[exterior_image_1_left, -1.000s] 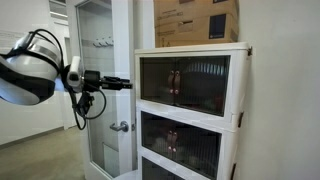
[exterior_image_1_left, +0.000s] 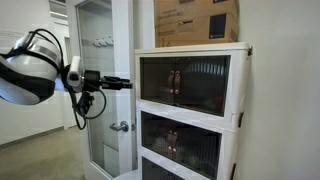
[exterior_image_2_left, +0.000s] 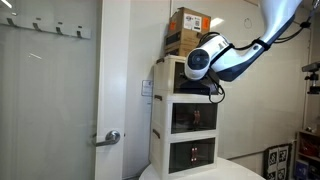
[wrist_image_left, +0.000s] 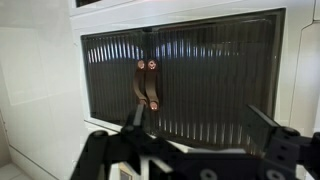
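My gripper is open in the wrist view, its two dark fingers wide apart at the lower edge with nothing between them. It faces the upper doors of a white cabinet (exterior_image_1_left: 190, 49). These are a left dark ribbed door (wrist_image_left: 115, 75) and a right dark ribbed door (wrist_image_left: 215, 75), both closed. Two brown strap-like handles, the left handle (wrist_image_left: 140, 85) and the right handle (wrist_image_left: 152, 85), hang side by side where the doors meet. In exterior view 1, the gripper stays left of the cabinet, apart from the handles.
Cardboard boxes (exterior_image_1_left: 196, 24) sit on top of the cabinet. Another pair of closed doors (exterior_image_1_left: 180, 143) lies below the upper pair. A white-framed glass door (exterior_image_1_left: 122, 150) with a lever handle (exterior_image_1_left: 119, 127) stands close beside the arm.
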